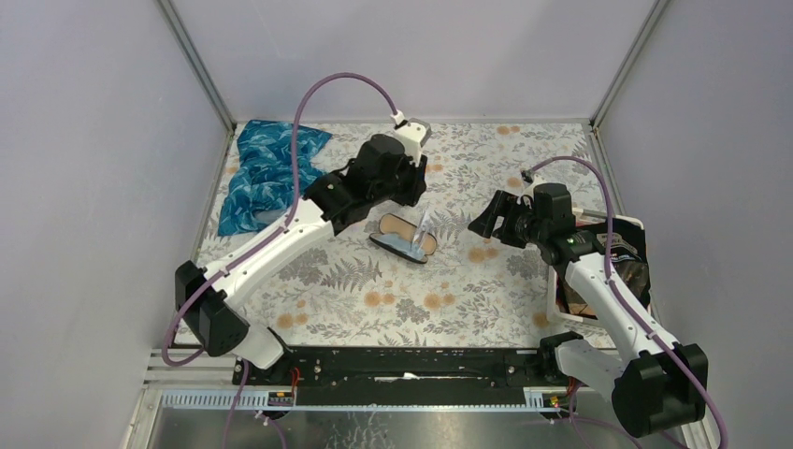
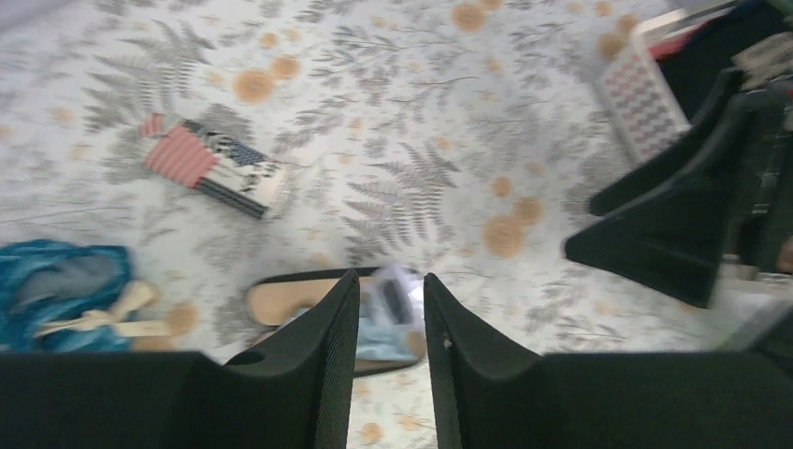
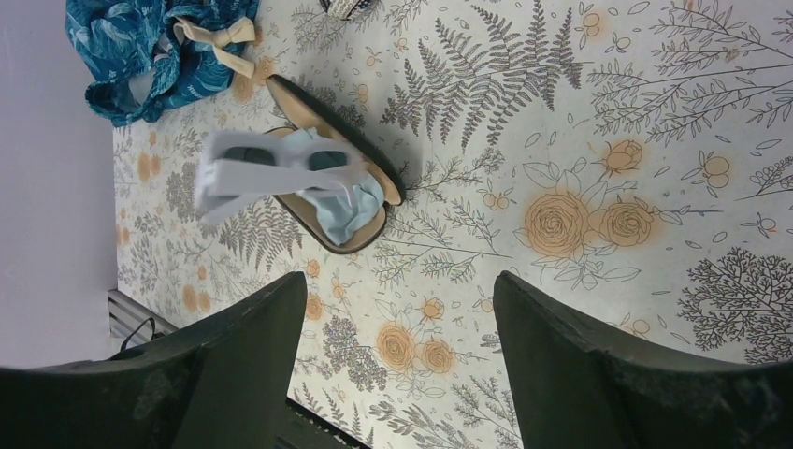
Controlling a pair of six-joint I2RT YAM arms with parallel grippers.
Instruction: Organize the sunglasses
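Note:
An open black sunglasses case (image 1: 385, 241) with a tan lining and a light blue cloth (image 3: 346, 210) lies mid-table. Pale sunglasses (image 3: 271, 173), blurred in the right wrist view, are over the case; in the top view they appear below my left gripper (image 1: 414, 187). That gripper is raised; in its wrist view the fingertips are close together with a narrow gap, and whether it holds the glasses cannot be told for certain. My right gripper (image 1: 491, 215) stands open to the right of the case, nothing between its fingers.
A blue fabric item (image 1: 266, 173) lies at the back left, with a small patterned packet (image 2: 210, 168) nearby. A white basket (image 1: 552, 309) with dark items stands at the right. The front middle of the table is clear.

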